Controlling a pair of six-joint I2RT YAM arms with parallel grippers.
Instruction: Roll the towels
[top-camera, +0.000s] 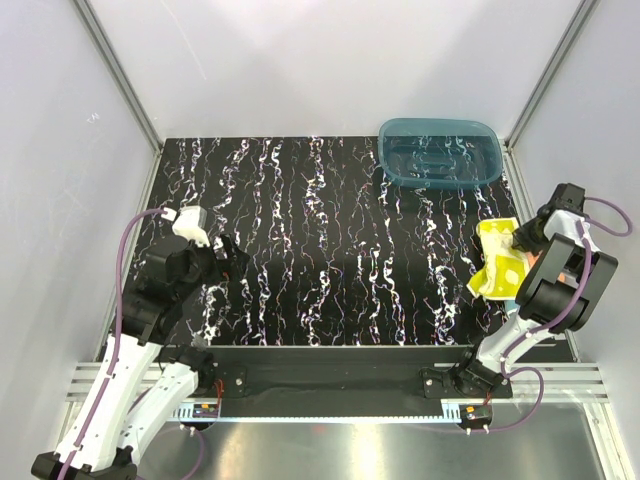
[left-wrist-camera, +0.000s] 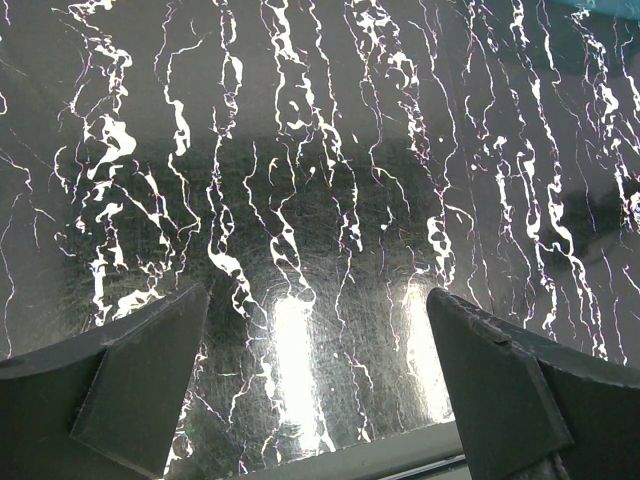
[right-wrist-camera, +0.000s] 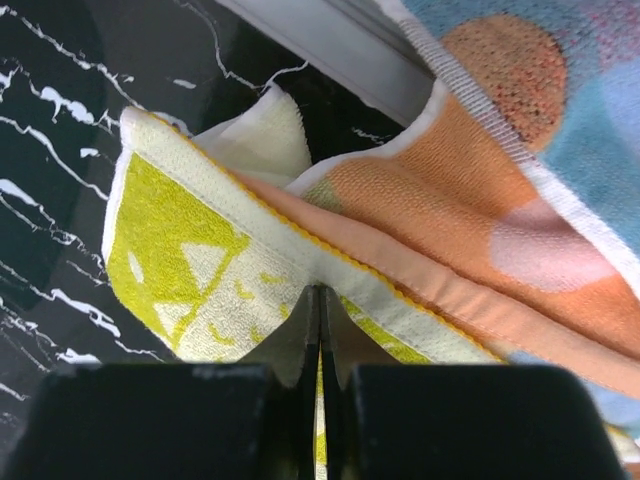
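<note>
At the table's right edge a pile of towels lies: a yellow one with white pattern (top-camera: 497, 265) on top, and in the right wrist view an orange towel (right-wrist-camera: 430, 185) and a blue dotted towel (right-wrist-camera: 600, 120) beside it. My right gripper is shut, its tips down on the yellow towel (right-wrist-camera: 190, 260) near its hemmed edge; whether any cloth is between them does not show. My left gripper stands open over bare table at the left, nothing between its fingers.
An empty teal plastic bin (top-camera: 440, 155) stands at the back right. The middle and left of the black marbled table (top-camera: 330, 240) are clear. Walls close in on both sides and the back.
</note>
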